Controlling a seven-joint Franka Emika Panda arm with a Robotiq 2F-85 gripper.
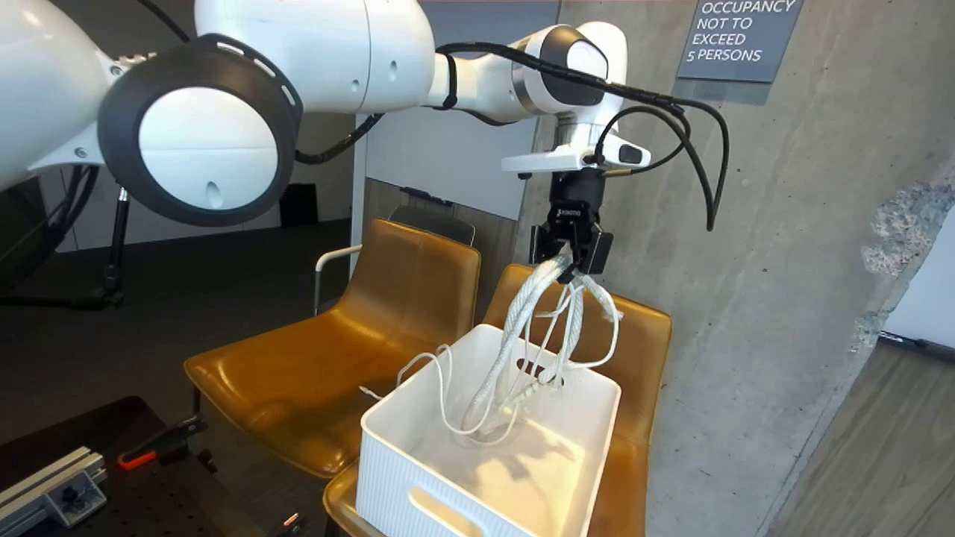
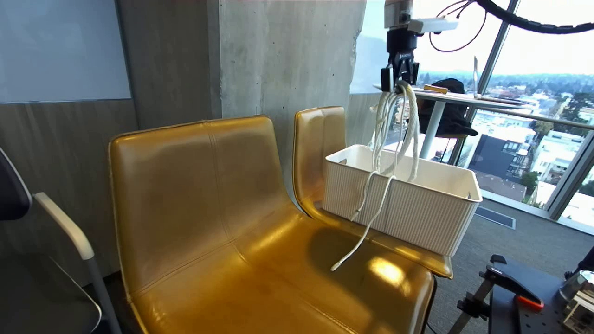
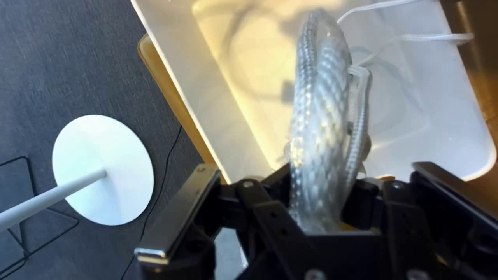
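A bundle of white braided rope hangs in loops from my gripper, which is shut on it above the white bin. The lower loops hang inside the bin and seem to reach its floor. In the second exterior view, two loose ends of the rope trail over the bin's near ribbed side; one end reaches down in front of the chair seat. Close up in the wrist view, the thick rope runs up between the black fingers, hiding the contact.
Under the bin is a tan leather chair, with another tan chair beside it. A concrete wall rises behind. The white round base of a stand is on the floor beside the bin.
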